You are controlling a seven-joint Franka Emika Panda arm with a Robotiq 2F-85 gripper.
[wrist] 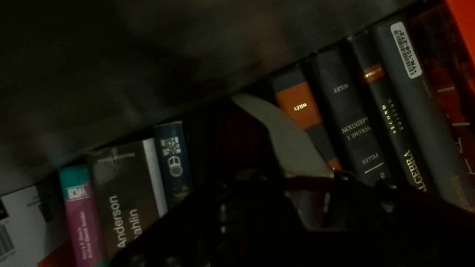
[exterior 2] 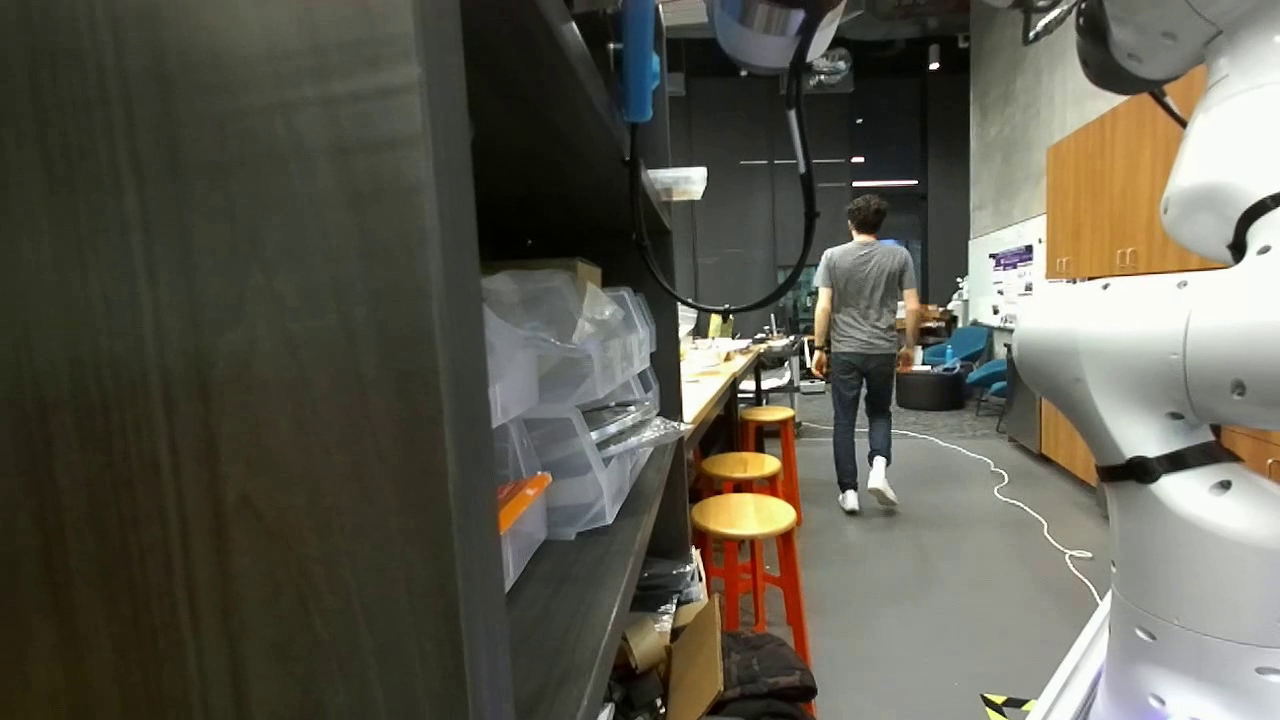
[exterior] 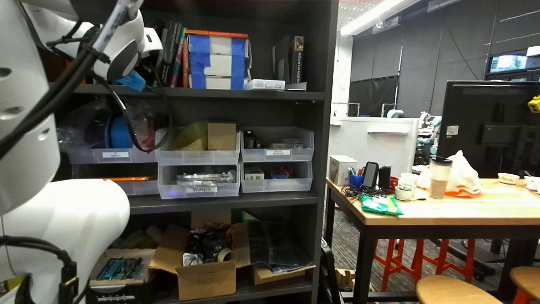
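In the dim wrist view, a book with a dark reddish cover and pale page edges [wrist: 296, 142] stands out from the row, toward the camera. My gripper is at its near end and appears shut on it, though shadow hides most of the fingers. To one side stand a dark blue spine [wrist: 174, 155] and a brown-grey book [wrist: 122, 191]; to the other, an orange-banded Wiley book [wrist: 298, 104] and a black Feller volume [wrist: 349, 118]. In exterior view 1 the arm's wrist [exterior: 124, 48] is at the upper shelf's left end; the fingers are hidden there.
Beside the leaning books [exterior: 174, 55] is a blue-taped white stack [exterior: 217, 61]. The upper shelf board [exterior: 212, 93] runs under them, with plastic bins [exterior: 198, 180] below. A cable [exterior: 136, 137] loops beneath the wrist. Far off, a person [exterior 2: 864, 294] walks on the open floor.
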